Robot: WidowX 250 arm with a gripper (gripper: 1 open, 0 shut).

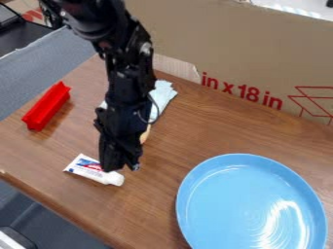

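My black gripper [112, 161] points down at the left-centre of the wooden table, its tip at the right part of a white toothpaste tube [86, 169] with red and blue print, which lies flat near the front edge. The fingertips are dark and small in this view; whether they touch the tube or hold anything is hard to see, though the gripper appears shut.
A blue plate [250, 209] fills the right front. A red block [46, 105] lies at the left. A white cloth [160, 96] and a tan object are behind the arm. A cardboard wall [247, 58] borders the back.
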